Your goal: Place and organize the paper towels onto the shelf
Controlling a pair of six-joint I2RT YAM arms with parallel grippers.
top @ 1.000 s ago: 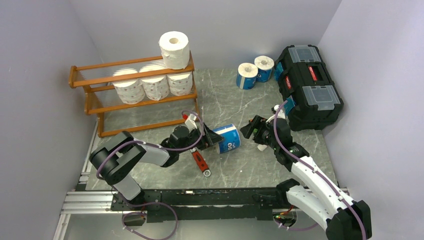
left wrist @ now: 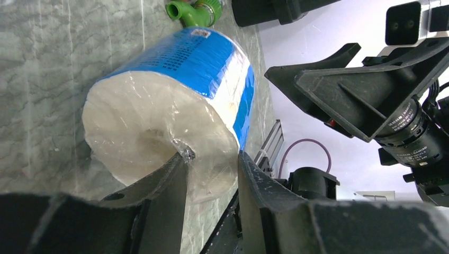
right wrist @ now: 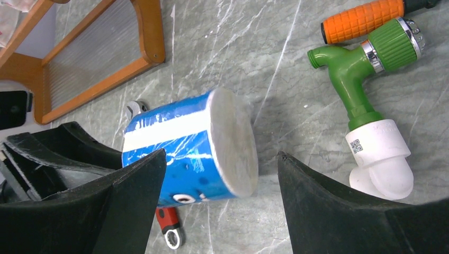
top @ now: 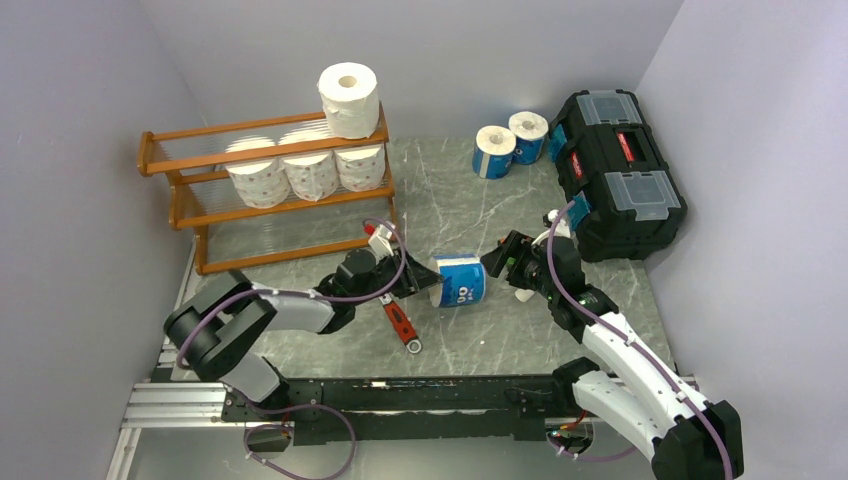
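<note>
A blue-wrapped paper towel roll (top: pixel 460 281) lies on its side between my two grippers in the top view. My left gripper has the wall of the roll's end pinched, one finger near the core and the other outside. In the right wrist view, the roll (right wrist: pixel 177 140) shows its blue and white side. My right gripper (top: pixel 494 260) stands open at the roll's right end, holding nothing. The wooden shelf (top: pixel 270 247) at the left carries several white rolls on its middle level and a white roll (top: pixel 350 105) on top.
Two more blue rolls (top: pixel 493 152) stand at the back, beside black toolboxes (top: pixel 620 170). A red-handled tool (top: pixel 401 322) lies by the left gripper. A green and white pipe fitting (right wrist: pixel 349 87) and an orange-handled tool (right wrist: pixel 362 22) lie near the right gripper.
The roll has turned with my left gripper, from slanted to nearly level across the top view. The left arm's elbow has swung to the front and left. The right arm looks still.
</note>
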